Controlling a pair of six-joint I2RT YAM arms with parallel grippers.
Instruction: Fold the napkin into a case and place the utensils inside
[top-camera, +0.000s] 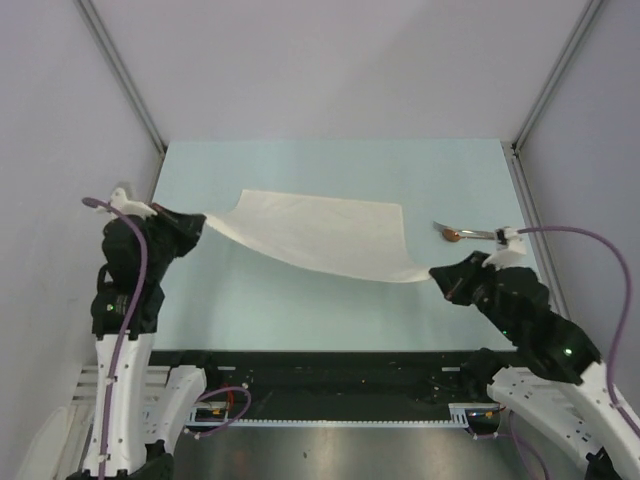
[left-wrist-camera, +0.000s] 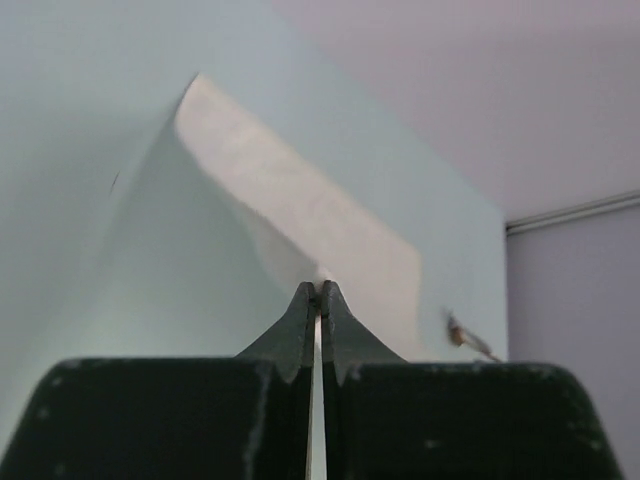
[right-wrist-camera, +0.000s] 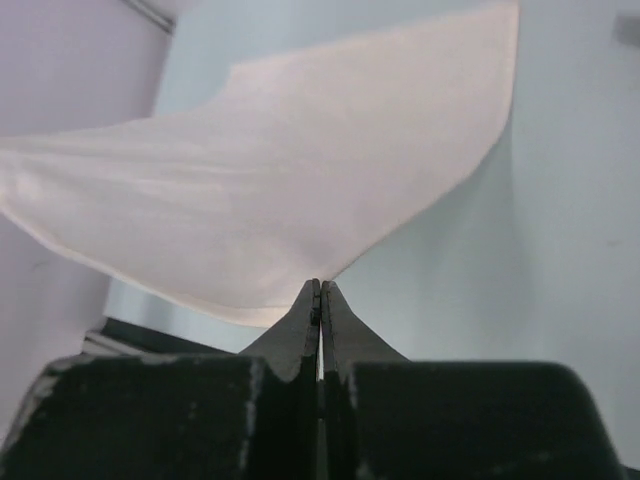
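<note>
The white napkin (top-camera: 320, 232) hangs lifted along its near edge between my two grippers, its far part lying on the pale mat. My left gripper (top-camera: 204, 221) is shut on the napkin's near left corner, which also shows at its tips in the left wrist view (left-wrist-camera: 318, 288). My right gripper (top-camera: 433, 275) is shut on the near right corner, seen in the right wrist view (right-wrist-camera: 320, 285). The utensils (top-camera: 466, 234), metal with wooden parts, lie on the mat right of the napkin.
Bare mat (top-camera: 320, 165) stretches behind and in front of the napkin. Walls stand at the back and both sides. The table's dark front edge (top-camera: 320, 375) runs below.
</note>
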